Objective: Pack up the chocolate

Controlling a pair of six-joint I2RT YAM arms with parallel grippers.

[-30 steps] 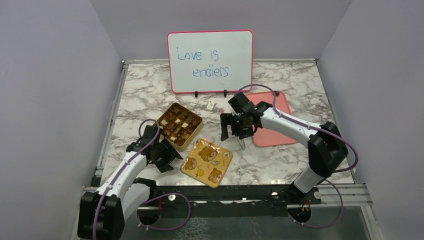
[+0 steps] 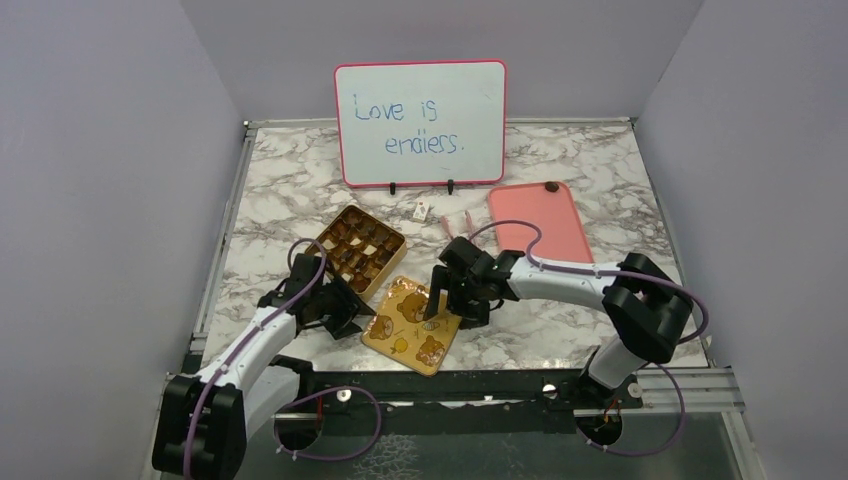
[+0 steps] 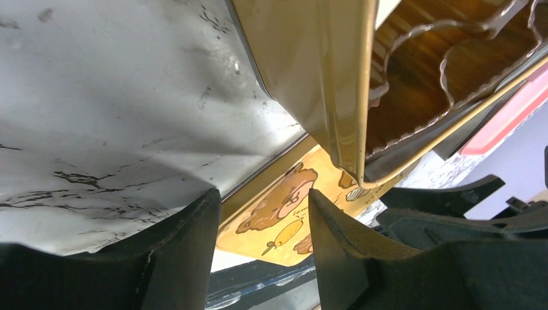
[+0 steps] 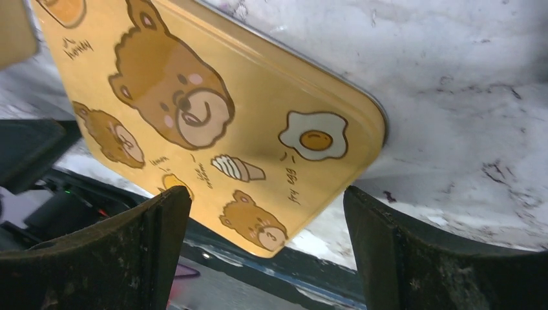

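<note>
The gold chocolate box (image 2: 395,255) stands open at centre-left, its brown tray holding chocolates. Its yellow lid (image 2: 403,320), printed with bears, lies flat on the marble nearer the front edge. My left gripper is part open low beside the box's corner and the lid's left end, nothing seen held between its fingers. My right gripper hangs open over the lid's right end, with the lid's edge below between its fingers.
A pink tray (image 2: 555,215) with a small dark piece lies at the back right. A small white item (image 2: 421,212) sits below the whiteboard (image 2: 420,120). The table's front edge is just below the lid.
My right gripper has come down and leftward from beside the pink tray to over the lid. My left gripper has moved slightly right along the lid's left end.
</note>
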